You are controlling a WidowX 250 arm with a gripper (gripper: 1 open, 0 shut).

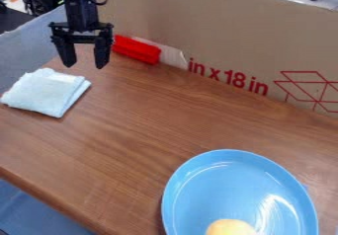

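My black gripper [83,49] hangs at the upper left over the wooden table, open, with nothing visible between its fingers. It is above and behind a folded pale blue cloth [45,92] lying at the table's left. A red object [136,47] lies against the cardboard at the back, right of the gripper. A blue plate [238,185] sits at the front right with a pale yellow round item [230,229] on it, cut off by the frame's bottom.
A cardboard wall [251,41] with printed red lettering runs along the back. The middle of the table [158,120] is clear. A grey-blue surface lies beyond the left edge.
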